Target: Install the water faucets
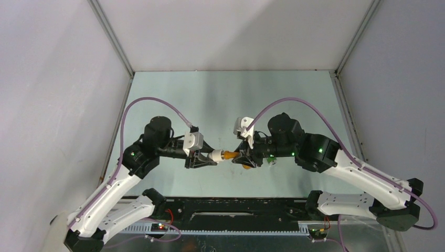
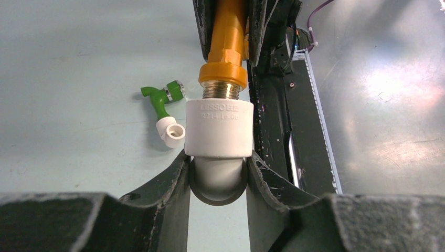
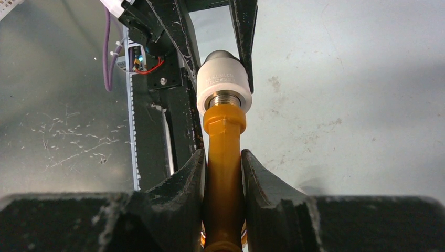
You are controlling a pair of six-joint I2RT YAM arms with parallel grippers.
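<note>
The white fitting (image 2: 219, 128) meets the threaded brass end of the orange faucet (image 3: 223, 173) in mid-air over the board. My left gripper is part open around the fitting, its fingertips at the fitting's sides. From the other side, my right gripper is shut on the orange faucet's body. Some brass thread (image 2: 220, 90) still shows between the white fitting and the orange collar. A green faucet with a white fitting (image 2: 160, 105) lies on the board, mostly hidden under the right arm in the top view.
The pale board (image 1: 220, 94) is clear at the back. Walls enclose it on the left, right and back. A black rail (image 1: 225, 205) with cables runs along the front edge.
</note>
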